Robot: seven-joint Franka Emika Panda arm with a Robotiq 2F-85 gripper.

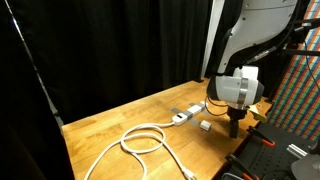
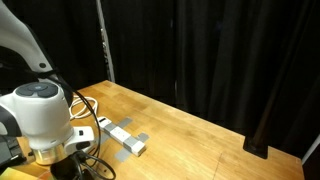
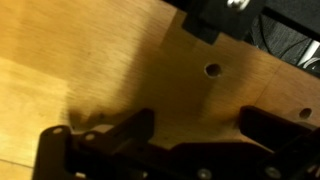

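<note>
Low over the right end of the wooden table, my gripper [image 1: 235,127] points downward. In the wrist view its dark fingers [image 3: 138,125] stand wide apart, with only bare wood between them, so the gripper is open. A white power strip [image 1: 188,114] lies on the table to the left of it, in exterior view 1. Between the strip and the gripper rests a small white block [image 1: 205,126], apart from the fingers. Exterior view 2 also shows the power strip [image 2: 122,134], while the arm's white hand hides the fingertips there.
A thick white cord [image 1: 140,132] loops across the middle of the table. Grey patches mark the wood near the strip. A black curtain [image 1: 120,50] closes off the back. The table's left part is crossed by the cord.
</note>
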